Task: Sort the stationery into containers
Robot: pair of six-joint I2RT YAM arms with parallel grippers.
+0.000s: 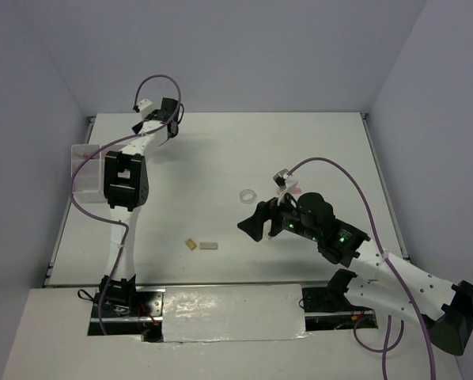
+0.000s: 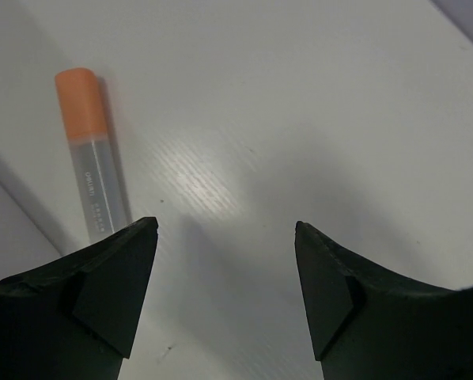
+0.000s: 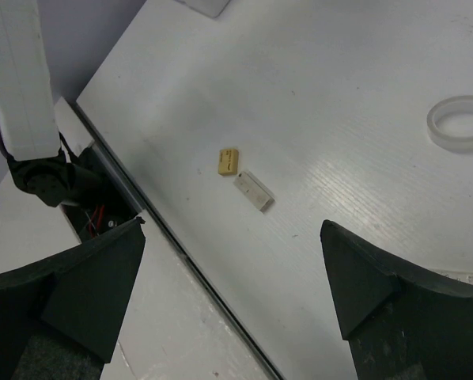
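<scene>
An orange-capped grey marker point(image 2: 92, 158) lies on the table in the left wrist view, just left of and ahead of my open left gripper, which has nothing between its fingers and is low over the back-left of the table. A clear compartment container point(image 1: 86, 182) sits at the left, partly hidden by that arm. My right gripper is open over the right middle. Below it lie a yellow eraser point(image 3: 228, 161), a pale block point(image 3: 254, 191), a tape roll point(image 3: 456, 139) and another pale item point(image 3: 462, 279), partly hidden.
A pinkish item point(image 1: 297, 190) lies partly hidden behind the right arm. The table's front edge point(image 1: 236, 282) runs below the eraser and block. The back middle of the table is clear.
</scene>
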